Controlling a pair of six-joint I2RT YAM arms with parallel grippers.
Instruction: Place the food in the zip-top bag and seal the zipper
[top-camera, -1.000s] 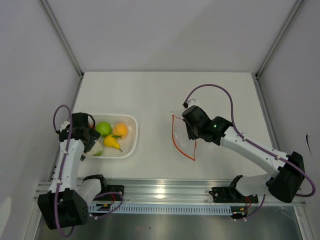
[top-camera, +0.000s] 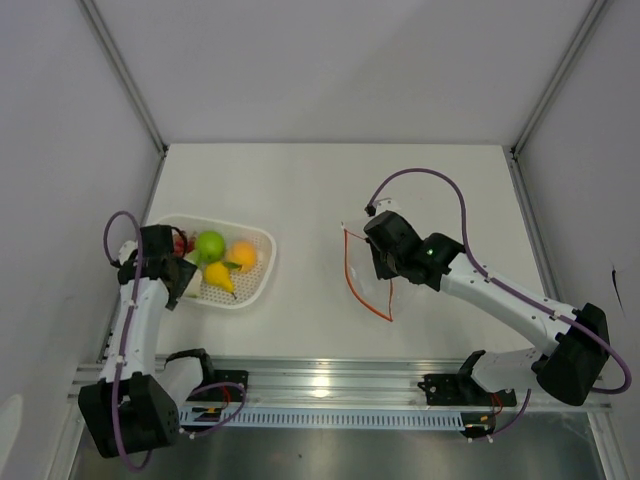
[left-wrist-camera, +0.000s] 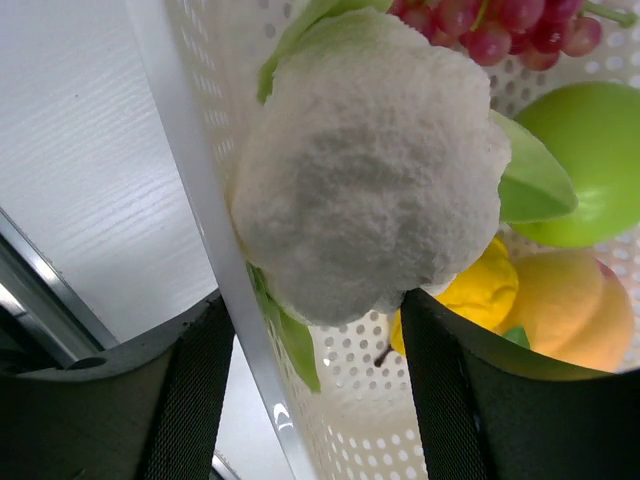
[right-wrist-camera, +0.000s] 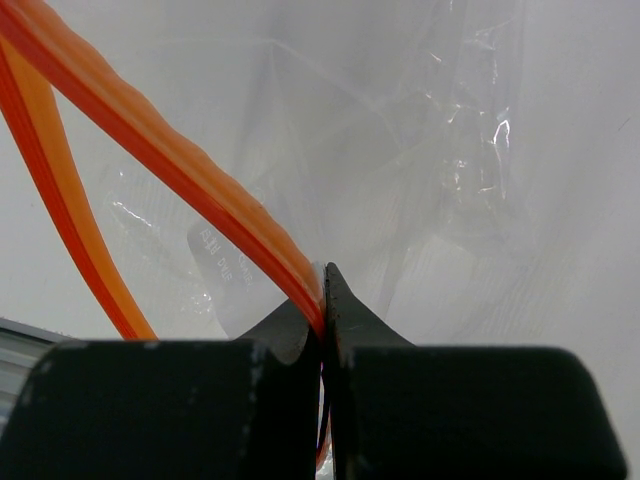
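In the left wrist view, a white cauliflower (left-wrist-camera: 370, 160) with green leaves leans against the rim of the white basket (left-wrist-camera: 182, 140). My left gripper stands open just short of it, its fingers spread, one overlapping the basket rim and the other over the inside. Grapes (left-wrist-camera: 535, 25), a green fruit (left-wrist-camera: 590, 150), a yellow pear (left-wrist-camera: 480, 292) and an orange fruit (left-wrist-camera: 565, 305) lie in the basket. The clear zip bag (right-wrist-camera: 390, 180) has an orange-red zipper edge spread wide. My right gripper is shut on that edge, near one end of the mouth.
The white table (top-camera: 310, 200) is clear between the basket and the bag. A metal rail (top-camera: 320, 368) runs along its front edge, with walls on both sides. The left arm works close to the left wall.
The left gripper shifted slightly toward the back at the basket's rim. The basket's front edge sits slightly farther back than a second ago. The right arm and bag have stayed put.
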